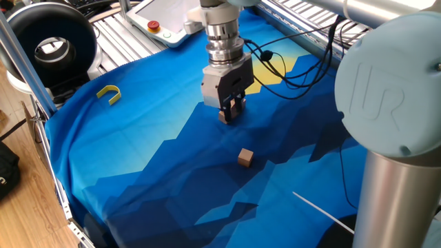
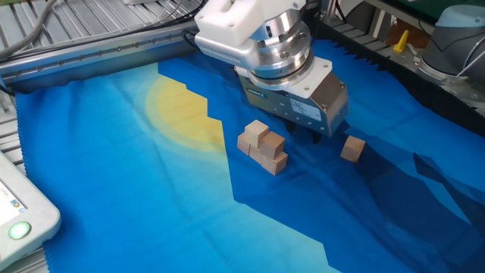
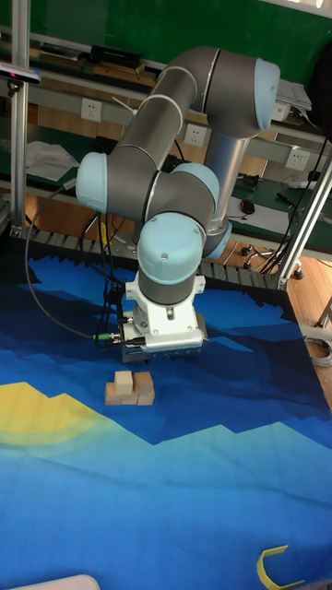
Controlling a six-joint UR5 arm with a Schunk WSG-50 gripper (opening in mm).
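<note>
A small stack of wooden blocks [image 2: 262, 147] stands on the blue cloth, with a pale block [image 2: 256, 133] and a browner block [image 2: 271, 144] on top of a lower row. Apart from it lies a single wooden block [image 2: 352, 149], also seen in exterior view 1 as a lone cube [image 1: 245, 158]. My gripper [image 2: 305, 135] points down between the stack and the lone block, closer to the stack. Its two dark fingers are apart, and no block shows between them. In exterior view 1 the gripper [image 1: 232, 110] partly hides the stack.
A yellow curved piece [image 1: 109, 94] lies on the cloth, well away from the blocks. The teach pendant [image 1: 162, 21] with its red button sits at the table's edge. Black cables [image 1: 303, 79] hang near the arm. Much of the cloth is bare.
</note>
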